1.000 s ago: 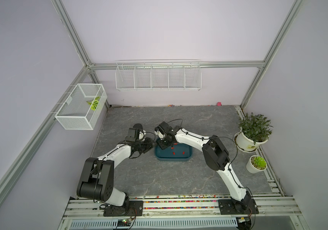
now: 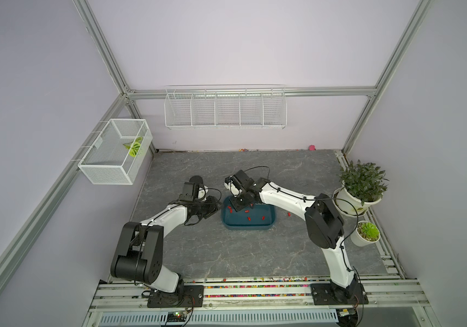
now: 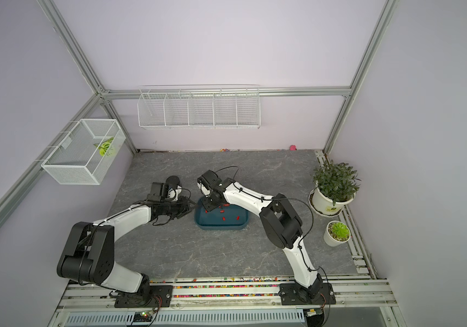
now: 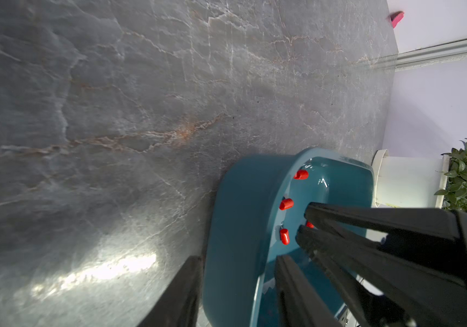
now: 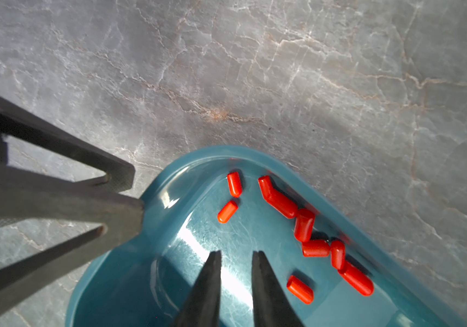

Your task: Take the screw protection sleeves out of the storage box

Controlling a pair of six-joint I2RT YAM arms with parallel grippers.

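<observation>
The dark teal storage box (image 2: 248,227) stands mid-table, holding several small red sleeves (image 5: 300,288). In the right wrist view, most lie along one long wall, with two apart near the corner. My right gripper hangs over the box's left part; its fingertips (image 5: 215,260) are slightly parted, with nothing visible between them. My left gripper stands open at the box's left end; its two fingertips appear on either side of the end wall in the left wrist view, and whether they touch it is unclear. No sleeve shows between them.
One red sleeve (image 2: 288,214) lies on the table just right of the box. Two potted plants (image 2: 363,182) stand at the right edge. The grippers are close together at the box's left end. Table in front of the box is clear.
My right arm and gripper have shifted a little to the right, uncovering a sleeve in the box's left part. The box sits very slightly farther right. The left gripper has hardly moved.
</observation>
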